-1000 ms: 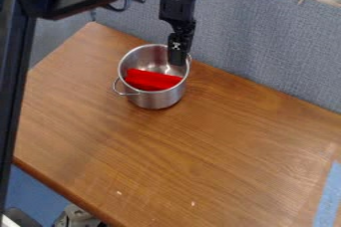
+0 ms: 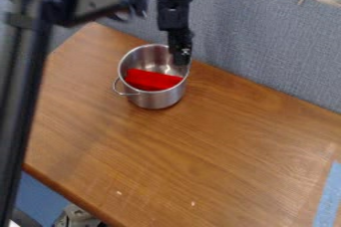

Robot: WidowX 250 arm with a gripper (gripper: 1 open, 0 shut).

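Observation:
A steel pot with a wire handle stands on the wooden table, toward its back left. An elongated red object lies inside the pot. My black gripper hangs at the pot's back right rim, its tips at about rim height or just above; whether it is open or shut, and whether anything is between its fingers, is too small and dark to tell.
A grey padded wall runs behind the table. The arm's dark links cover the upper left and left edge. The table's right and front are clear, with a strip of blue tape at the right.
The arm's upper links have shifted to the right. The gripper now sits in about the same place as a second ago. The pot looks unmoved.

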